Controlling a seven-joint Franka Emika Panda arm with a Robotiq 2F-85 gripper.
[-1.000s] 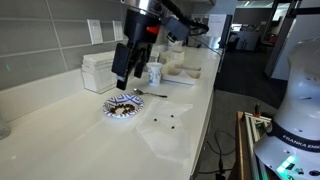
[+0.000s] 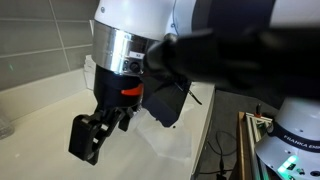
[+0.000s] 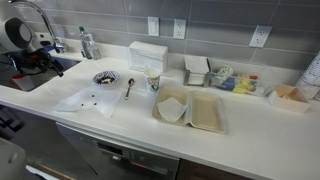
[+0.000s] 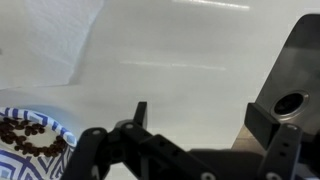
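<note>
My gripper is open, its two fingers wide apart with only bare white counter below them in the wrist view. A patterned blue-and-white bowl (image 4: 62, 135) holding small brown pieces lies to the lower left there, outside the fingers. In exterior view 2 the bowl (image 3: 97, 79) stands on the counter, right of the gripper (image 3: 56, 69). The white paper sheet (image 3: 82, 101) lies in front of the bowl with a few dark bits on it. Exterior view 1 has the gripper (image 2: 106, 137) large and close, with the arm hiding the bowl.
A sink (image 4: 285, 85) borders the counter at the wrist view's right. Beyond the bowl are a spoon (image 3: 129, 87), a cup (image 3: 153, 81), two trays (image 3: 209, 115) and a white box (image 3: 148, 54). Bottles (image 3: 88, 46) stand near the wall. The right counter is mostly clear.
In exterior view 1 the arm has come toward the camera and leftward and lower, away from the bowl. It now covers the bowl and cup, which showed earlier.
</note>
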